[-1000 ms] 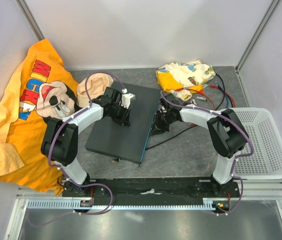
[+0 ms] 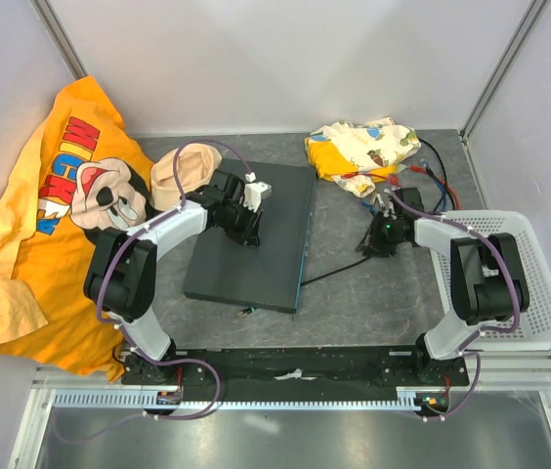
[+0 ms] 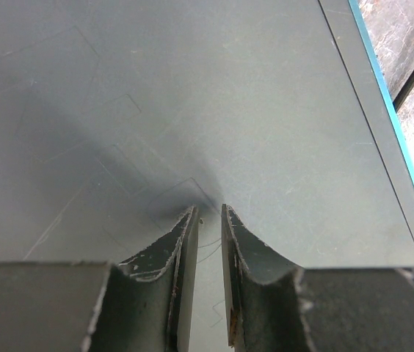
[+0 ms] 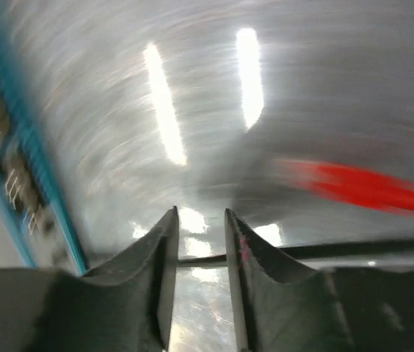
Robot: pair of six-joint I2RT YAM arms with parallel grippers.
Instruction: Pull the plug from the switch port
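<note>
The dark grey switch (image 2: 236, 278) lies flat, its blue edge on the right; its surface (image 3: 155, 88) fills most of the left wrist view. My left gripper (image 2: 252, 239) is over its top, fingertips close together, nothing seen between them. My right gripper (image 2: 381, 246) is right of the switch, above a black cable (image 2: 339, 272) that runs to the switch's side, fingers slightly apart. In the blurred right wrist view, the ported edge (image 4: 31, 176) is at the left and a red cable (image 4: 361, 187) at the right. I cannot tell which plug is in a port.
A white perforated basket (image 2: 529, 322) stands at the right, a patterned cloth (image 2: 363, 142) with cables at the back, a beige bag (image 2: 197, 161) and an orange Mickey cloth (image 2: 31, 293) at the left. Bare floor lies in front of the right gripper.
My right gripper has moved right, away from the switch's edge. The switch has turned slightly, its front end swinging right, and my left arm has shifted slightly right with it.
</note>
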